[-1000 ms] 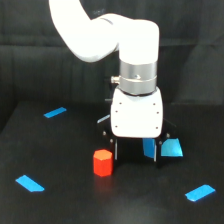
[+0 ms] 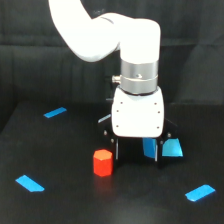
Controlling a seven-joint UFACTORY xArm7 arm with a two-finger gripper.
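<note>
My gripper (image 2: 137,158) hangs from the white arm, pointing down over the dark table. Its thin black fingers are hard to make out against the background, but they appear spread apart, with nothing visibly held between them. A red block (image 2: 103,163) with a hexagonal outline rests on the table, left of the fingers and apart from them. Behind the right finger sits a blue object (image 2: 173,148), and that dark finger partly covers it. Whether the finger touches the blue object, I cannot tell.
Flat blue strips mark the table: one at the back left (image 2: 55,112), one at the front left (image 2: 30,184) and one at the front right (image 2: 200,192). The front middle and far left are bare.
The arm and gripper have shifted very slightly to the right. The red block and the blue object stay where they were.
</note>
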